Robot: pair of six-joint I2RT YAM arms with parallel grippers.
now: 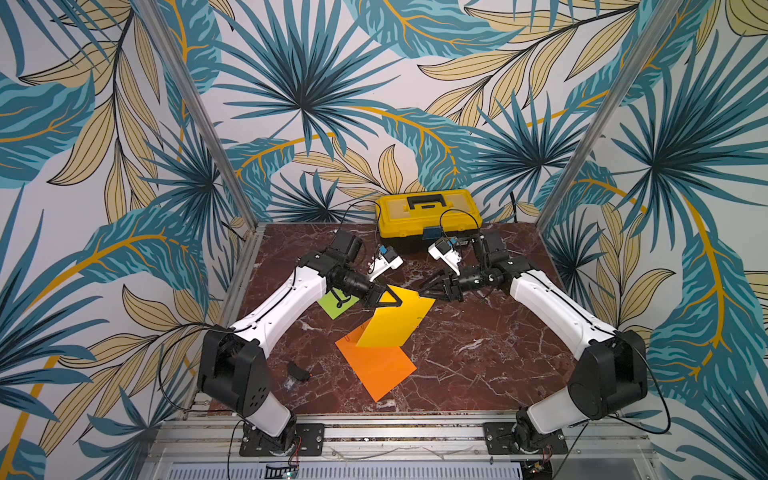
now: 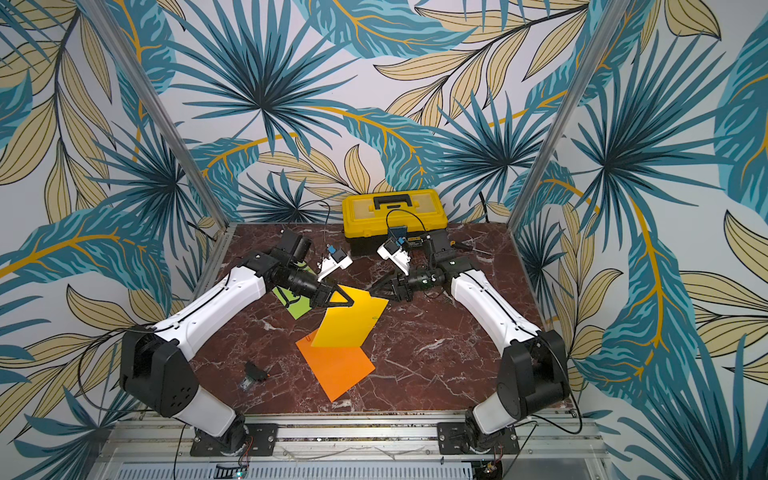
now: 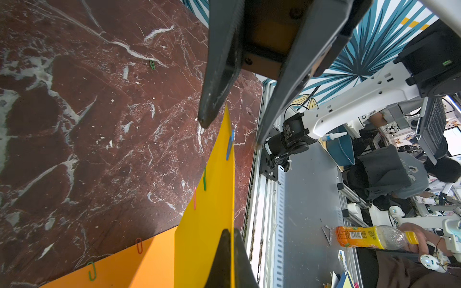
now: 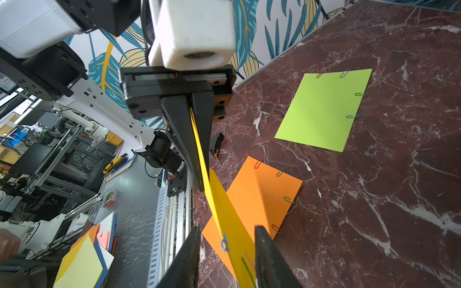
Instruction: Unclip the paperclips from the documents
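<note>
My left gripper (image 1: 387, 297) is shut on the upper edge of a yellow sheet (image 1: 400, 316), holding it raised. Blue (image 3: 230, 144), green (image 3: 204, 178) and pink (image 3: 194, 199) clips show on it. My right gripper is part open, its fingertips around the yellow sheet near the blue clip in its wrist view. An orange sheet (image 4: 281, 189) with several clips lies beneath on the table. A light green sheet (image 4: 321, 110), also with several clips, lies at the back left, partly hidden by my left arm in the top views.
A yellow toolbox (image 1: 428, 209) stands at the back. A small black object (image 1: 297, 373) lies at the front left. A loose green clip (image 3: 151, 63) lies on the marble table. The table's right side is mostly clear.
</note>
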